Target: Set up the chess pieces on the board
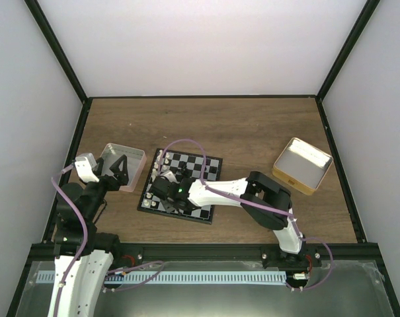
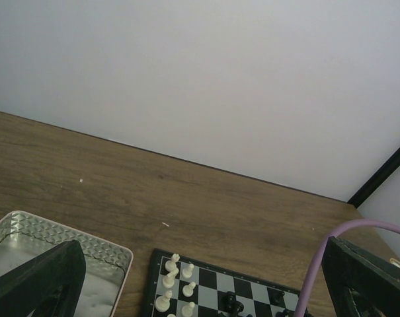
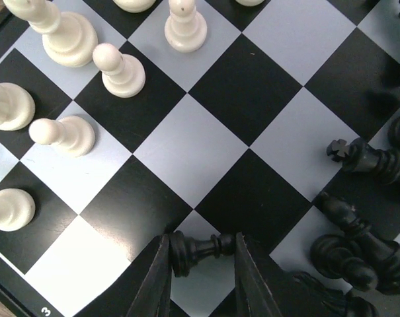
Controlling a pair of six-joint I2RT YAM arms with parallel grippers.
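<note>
The chessboard (image 1: 211, 173) lies mid-table. White pieces stand along its left side, among them a pawn (image 3: 122, 79). Several black pieces lie tipped over or crowded at the right in the right wrist view, including a king (image 3: 371, 160). My right gripper is low over the board, fingertips on either side of a black piece (image 3: 185, 254) lying on its side; whether they grip it I cannot tell. My left gripper (image 1: 114, 168) stands open above the silver tray (image 1: 131, 151), left of the board.
A yellow-sided box (image 1: 293, 181) sits at the right of the table. The back of the table (image 1: 206, 119) is bare. My right arm covers much of the board in the top view.
</note>
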